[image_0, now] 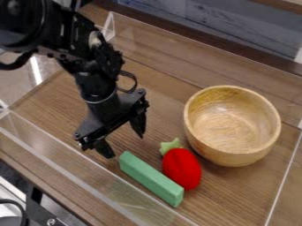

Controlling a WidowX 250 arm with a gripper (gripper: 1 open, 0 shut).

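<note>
My black gripper (116,138) hangs low over the wooden board at the centre-left, open, with nothing seen between its fingers. Below and right of it lies a pale green bar (151,179) lying diagonally. A red tomato-like object (182,169) with a green top lies right of the bar.
A round wooden bowl (232,124) stands on the right, behind the red object. The board is clear behind the gripper and bowl; a pale slatted edge runs along the back, and cables show at the lower left.
</note>
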